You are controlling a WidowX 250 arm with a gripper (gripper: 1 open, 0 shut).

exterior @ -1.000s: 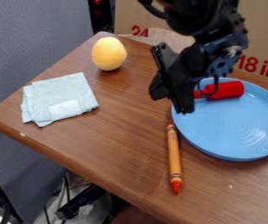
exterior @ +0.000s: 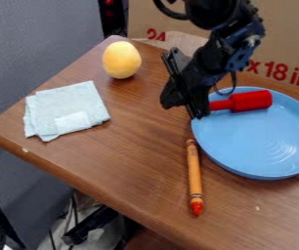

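The black robot gripper hangs over the table at the left edge of the blue plate, its tips pointing down. Whether it is open or shut is unclear. A red bottle-like object lies on the back of the plate, right of the gripper. An orange crayon-like stick lies on the wood in front of the plate's left side.
A yellow rounded object sits at the back left of the wooden table. A folded pale cloth lies at the left. A cardboard box stands behind. The table's middle is clear.
The gripper has moved somewhat left and up, away from the red object toward the plate's left edge. The objects on the table look unmoved.
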